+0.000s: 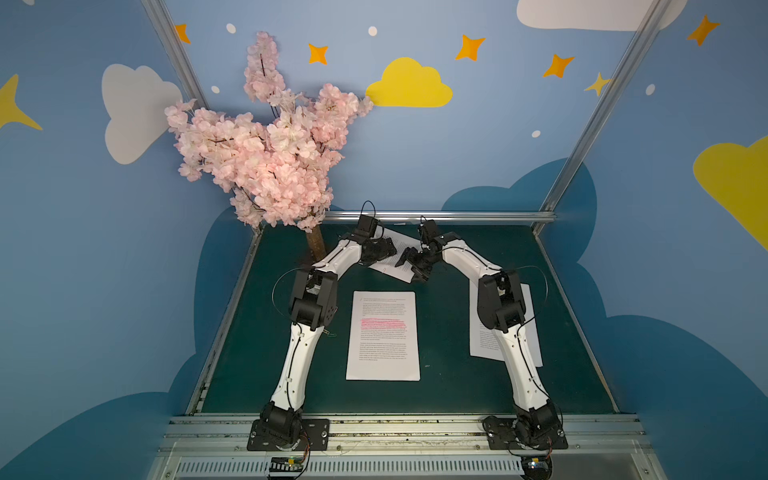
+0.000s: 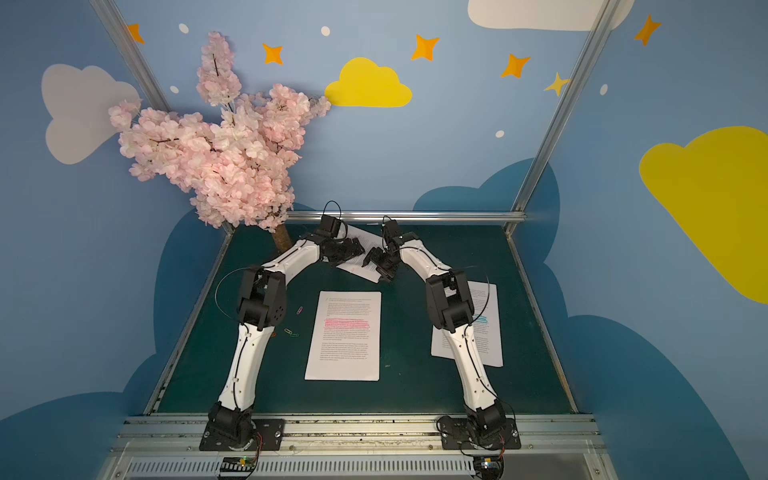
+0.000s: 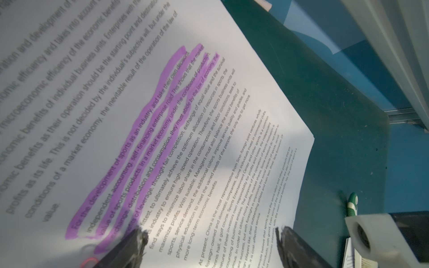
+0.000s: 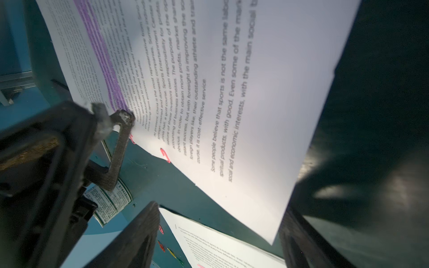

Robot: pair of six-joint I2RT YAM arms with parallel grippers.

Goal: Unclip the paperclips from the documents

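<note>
The back document point(image 1: 397, 270), with purple highlighting, lies askew beneath both grippers. My left gripper is open above its page, with a pink-red paperclip point(image 3: 90, 260) by one finger. In the right wrist view, one pink paperclip point(image 4: 165, 155) sits on the page's edge, and a second pink paperclip point(image 4: 131, 139) shows close to the left gripper's fingertips. Open as well, my right gripper has the document's near corner point(image 4: 268, 230) between its fingers, close to the right-hand one; whether they touch is unclear.
A pink-highlighted document point(image 2: 344, 352) lies front centre, and a blue-highlighted document point(image 2: 488, 344) is partly under the right arm. Several loose clips, including a pink paperclip point(image 2: 300, 309), lie beside the left arm. A blossom tree point(image 1: 272, 168) stands at back left.
</note>
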